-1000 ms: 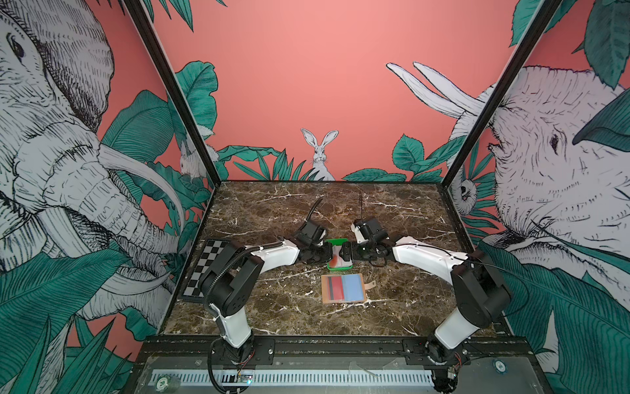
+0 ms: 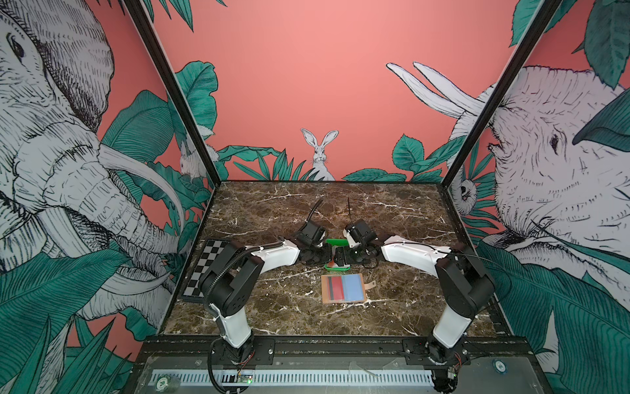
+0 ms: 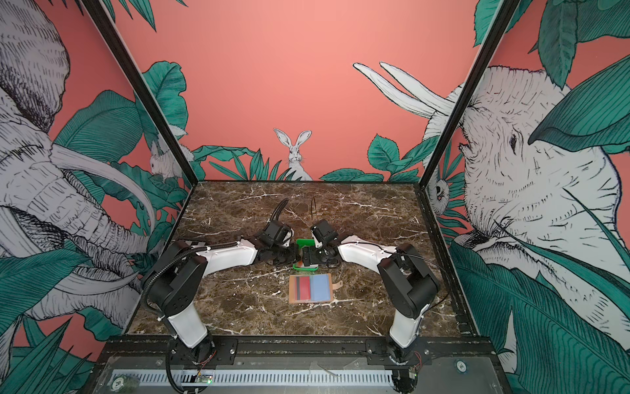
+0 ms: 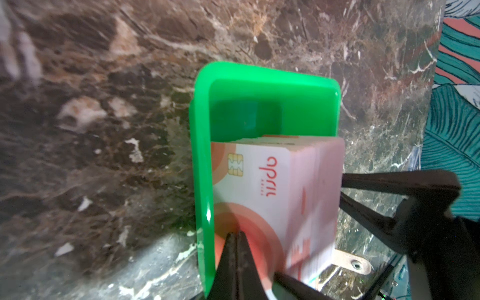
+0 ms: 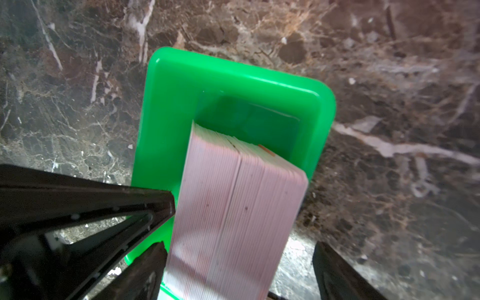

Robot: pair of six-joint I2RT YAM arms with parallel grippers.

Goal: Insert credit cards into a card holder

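Observation:
A green box holds a tight stack of white "april" credit cards leaning toward one side. My left gripper is shut, its tips against the face of the front card in the left wrist view, with no card visibly between them. My right gripper is part open over the box, its fingers either side of the stack's end. In front of the box lies an open card holder with red and blue sleeves.
A black-and-white checkerboard lies at the table's left edge. The back of the marble table is clear, as are the areas beside the card holder.
My right arm has moved left, its gripper coming over the box and card stack. My left arm has barely moved.

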